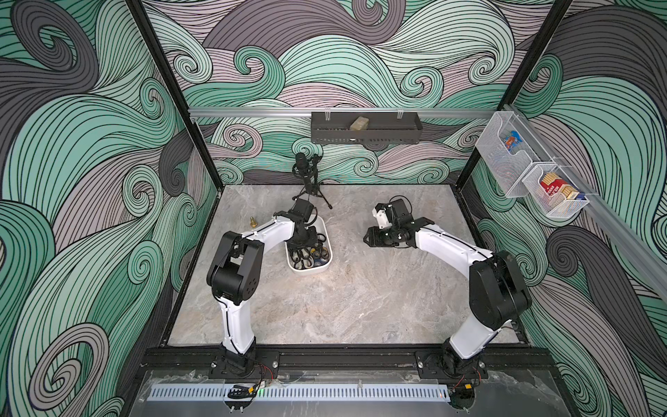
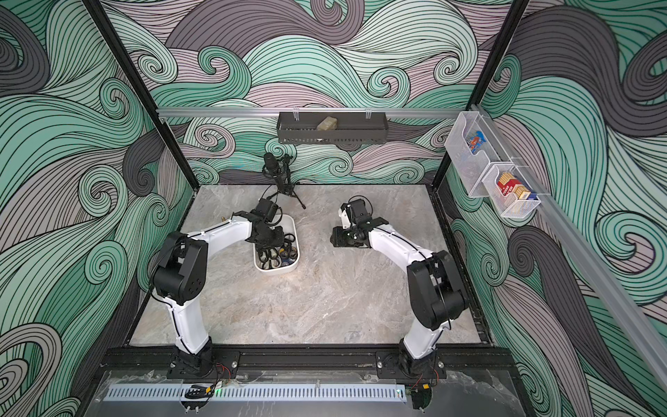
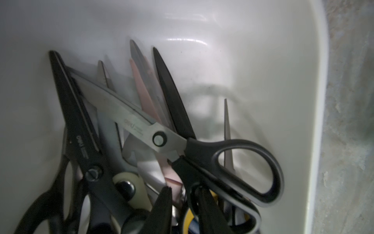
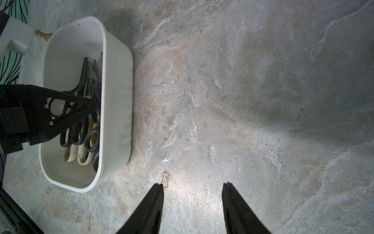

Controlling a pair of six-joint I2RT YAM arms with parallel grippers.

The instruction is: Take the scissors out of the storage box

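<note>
The white storage box [image 4: 118,97] holds several scissors in a heap. On top, seen from the left wrist, lies a pair of scissors [image 3: 128,119] with silver blades and black handles, slanting across the others. My left gripper reaches down into the box with its fingers apart; part of that pair's black handle shows between and beside the tips. Whether the fingers touch it is unclear. Left of it rest all-black scissors [image 3: 83,150]. Over the bare table, to the right of the box, my right gripper stands open and empty.
A small black tripod [image 1: 310,177] stands behind the box, and a little brass object [image 1: 253,223] sits to its left. Mesh baskets [image 1: 552,189] hang at the right. The table's middle and front [image 1: 361,299] are clear.
</note>
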